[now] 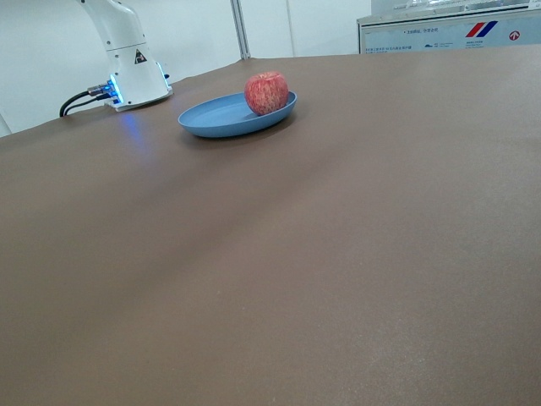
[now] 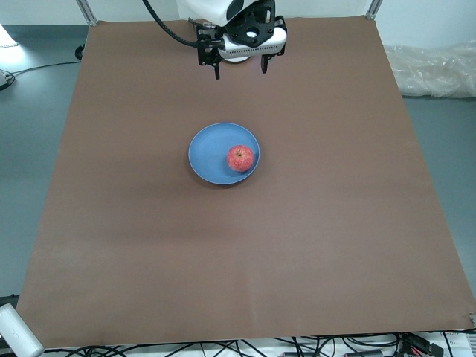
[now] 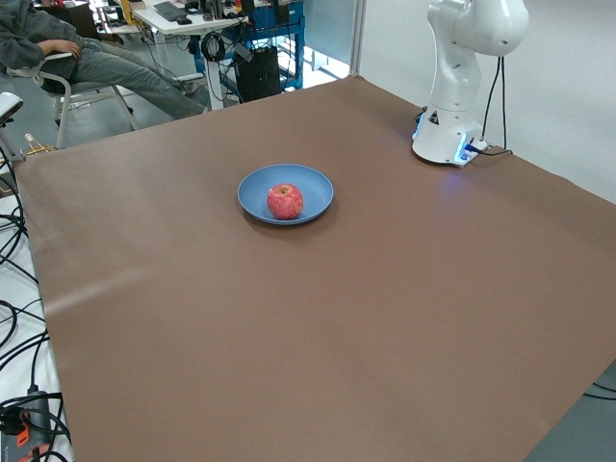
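A red apple rests on a round blue plate in the middle of the brown table; the apple and plate show in the other views too. The gripper is raised at the far edge of the table in the camera left view, well behind the plate and apart from it. Its two black fingers stand wide open with nothing seen between them. The top and right views show the arm's white base but not the gripper.
The table is otherwise bare. Cables run along one edge outside it. A person sits at a desk beyond the table in the camera right view. A white wall stands behind the arm's base.
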